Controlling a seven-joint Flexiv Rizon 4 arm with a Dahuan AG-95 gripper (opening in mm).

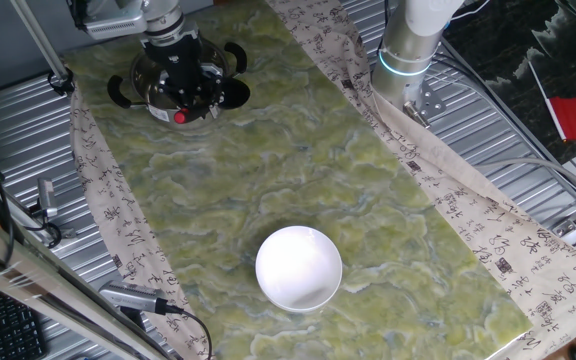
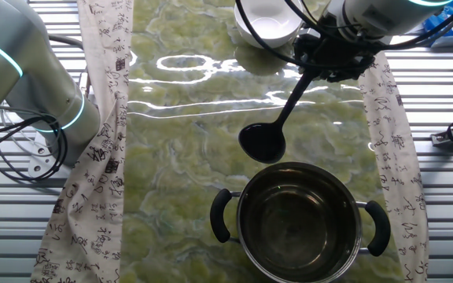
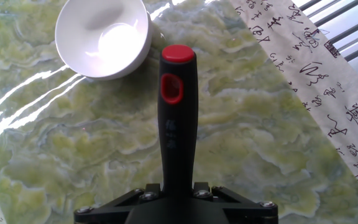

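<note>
My gripper is shut on the handle of a black ladle [image 3: 178, 143], whose red-tipped end points away from me in the wrist view. In exterior view 2 the ladle's bowl [image 2: 263, 142] hangs beside the rim of a steel pot [image 2: 299, 224], outside its opening in that view. The pot has two black handles, and its inside looks empty. A white bowl [image 1: 299, 268] stands upright on the green marbled table, well apart from the pot, with nothing visible in it.
Between pot and bowl the green table [image 1: 268, 170] is clear. Patterned cloth [image 1: 468, 210] runs along its sides. The robot's base [image 1: 405, 60] stands beyond one long edge. A metal camera-like device [image 1: 134, 298] with a cable lies near the opposite edge.
</note>
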